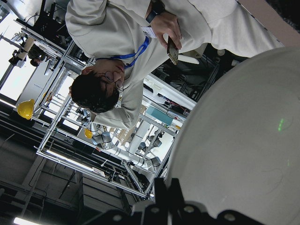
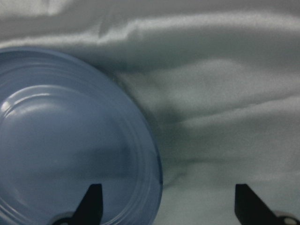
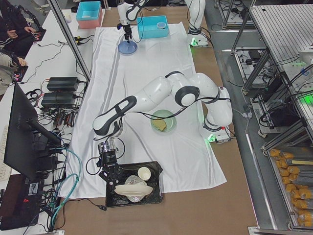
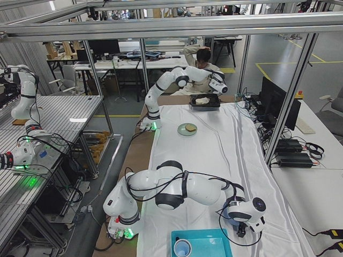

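Observation:
My left gripper is shut on the rim of a cream oval dish, held tilted over the black tray, which also holds a white cup and something in clear plastic. In the left wrist view the dish fills the right side. My right gripper is open above the white cloth beside a blue plate, its fingers either side of the plate's rim from above, with nothing seen between them but rim and cloth.
A green plate with a yellow item lies mid-table. A blue bin with a cup stands by the right arm. A seated person is behind the black tray. Much of the white cloth is clear.

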